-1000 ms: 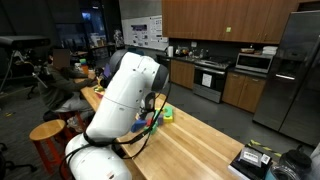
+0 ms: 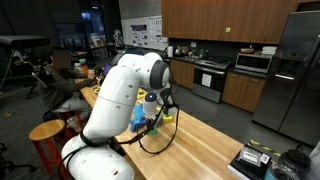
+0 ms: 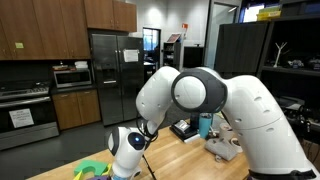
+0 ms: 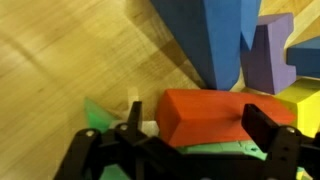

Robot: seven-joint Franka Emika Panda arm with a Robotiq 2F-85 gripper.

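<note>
In the wrist view an orange block (image 4: 205, 115) lies on the wooden table, with my gripper just over it. The fingers stand open, one black fingertip (image 4: 128, 138) off its left end and the other (image 4: 262, 128) over its right part. Whether either finger touches the block, I cannot tell. Exterior view 1 shows the gripper (image 2: 152, 104) low among the coloured blocks at the table's left side, and its fingertips are hard to make out there.
Close by in the wrist view are a tall blue block (image 4: 205, 35), a purple block (image 4: 268, 55), a yellow block (image 4: 302, 100) and green pieces (image 4: 105, 120). Bare table (image 2: 205, 150) stretches to the right in exterior view 1. A stool (image 2: 47, 132) stands at left.
Over the last second the arm has shifted and its hand now shows more plainly among the blocks in exterior view 1, covering part of them. The far-right objects stay put.
</note>
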